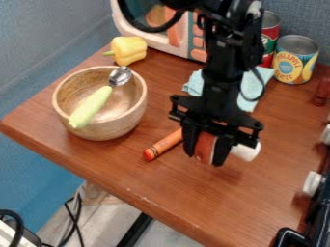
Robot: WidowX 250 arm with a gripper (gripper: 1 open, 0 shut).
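Note:
The black arm's gripper (214, 135) is low over the middle-right of the wooden table, its fingers around a red-orange object (206, 147), with a white cylindrical piece (246, 151) just to the right behind it. An orange stick (164, 144) lies to the left of the gripper. A wooden bowl (80, 90) with a green-handled spoon (91, 105) across it stands at the left.
A yellow object (126, 50) sits behind the bowl. A light blue cloth (194, 83), cans (295, 60) and a toaster-like box (175, 37) are at the back. Dark equipment (310, 207) lines the right edge. The front-left table is clear.

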